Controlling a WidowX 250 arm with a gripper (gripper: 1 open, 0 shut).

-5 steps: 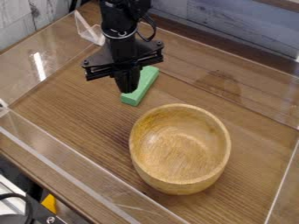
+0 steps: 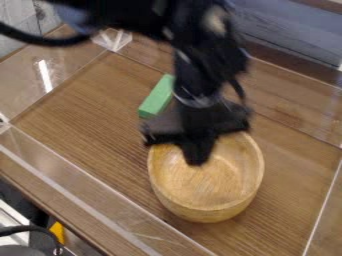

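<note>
My gripper (image 2: 190, 135) is a motion-blurred dark shape over the upper middle of the view, hanging above the back of a large round wooden bowl (image 2: 203, 196). Its fingertips are too blurred to show how they stand. Behind it a green block (image 2: 156, 96) lies on the wooden table, partly hidden by the arm.
The wooden table (image 2: 83, 120) is clear at left and right of the bowl. A clear plastic object (image 2: 112, 40) sits at the back left. A black and yellow object (image 2: 40, 238) is at the lower left edge.
The gripper has come forward and down, from over the green block toward the bowl, and now covers much of the bowl's back part.
</note>
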